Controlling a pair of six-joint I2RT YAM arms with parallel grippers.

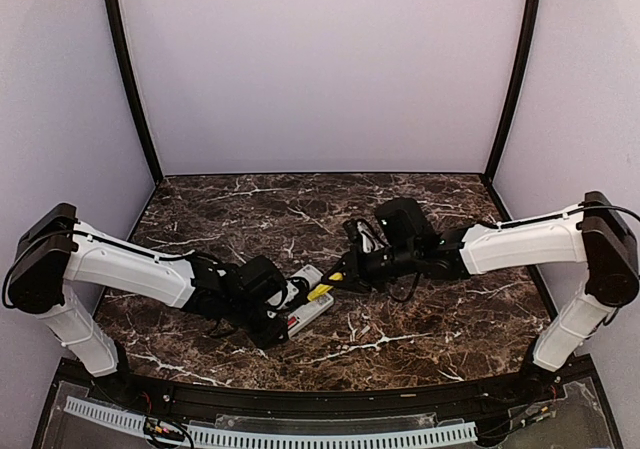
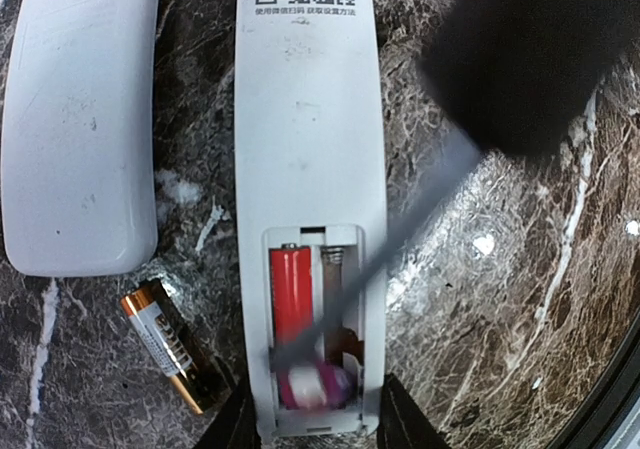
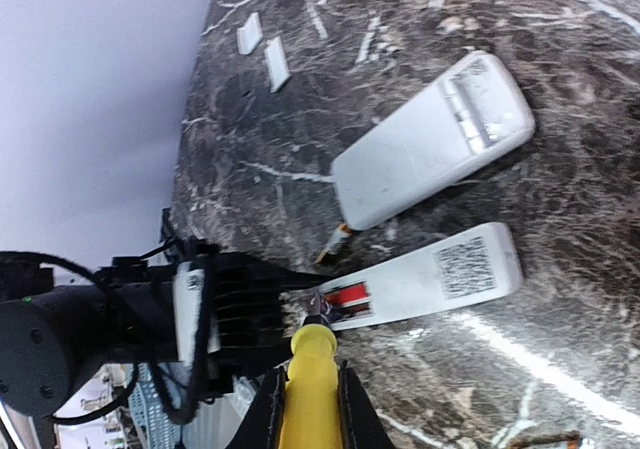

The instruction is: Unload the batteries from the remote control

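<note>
The white remote (image 2: 310, 139) lies back-up, battery bay open, with a red battery (image 2: 292, 284) in the left slot; the right slot is partly hidden by a blurred tool shaft. My left gripper is shut on the remote's bay end. My right gripper is shut on a yellow-handled tool (image 3: 312, 354), whose metal tip reaches into the bay at the lower slot ends, where a blurred purple shape shows. A loose battery (image 2: 165, 339) lies on the marble left of the remote in the left wrist view.
A second white remote (image 2: 78, 119) lies alongside the remote. Two small white pieces (image 3: 275, 64) lie farther off in the right wrist view. The back of the marble table (image 1: 260, 209) is clear.
</note>
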